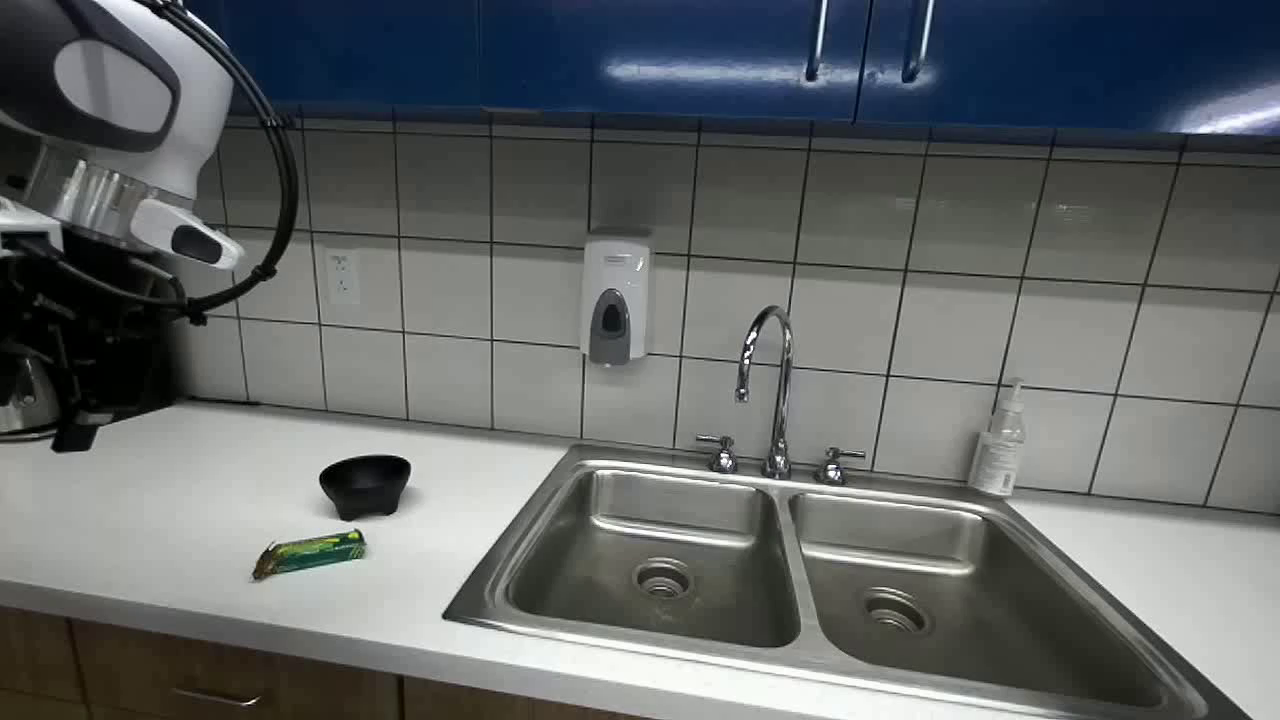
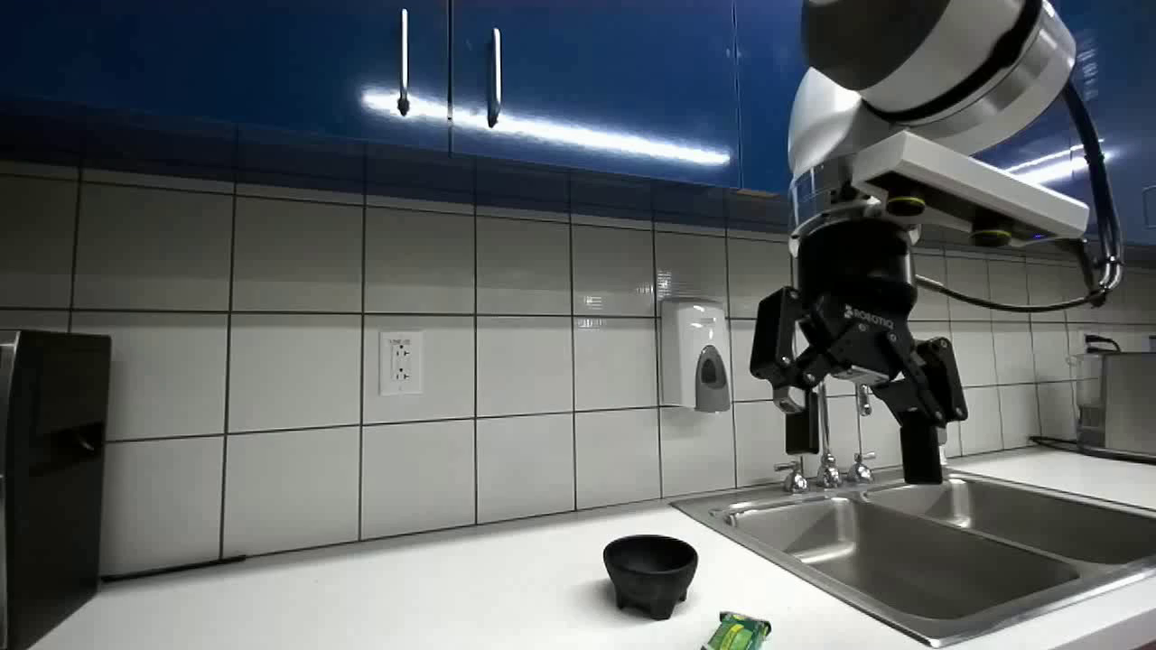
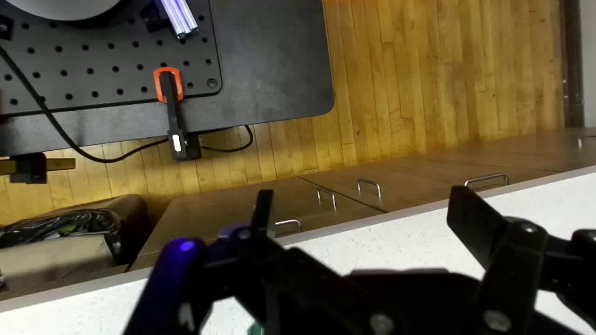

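Note:
A small black footed bowl (image 1: 365, 485) stands upright on the white counter, left of the sink. Just in front of it lies a green wrapped bar (image 1: 310, 552), separate from the bowl. The second exterior view has the same bowl (image 2: 650, 574) near the bottom, with part of the green packet (image 2: 738, 632) cut off by the frame edge. My gripper (image 2: 862, 460) hangs in the air above the counter, open, its fingers wide apart and empty. In the wrist view the gripper is spread too, with the counter edge and cabinet fronts showing between its fingers.
A double steel sink (image 1: 794, 564) with a tall faucet (image 1: 780, 396) takes up the right side. A pump bottle (image 1: 998, 444) stands behind it. A soap dispenser (image 1: 615, 300) hangs on the tiled wall. Blue cabinets (image 1: 672, 54) overhang the counter. Counter left of the bowl is bare except for a black appliance at the far end.

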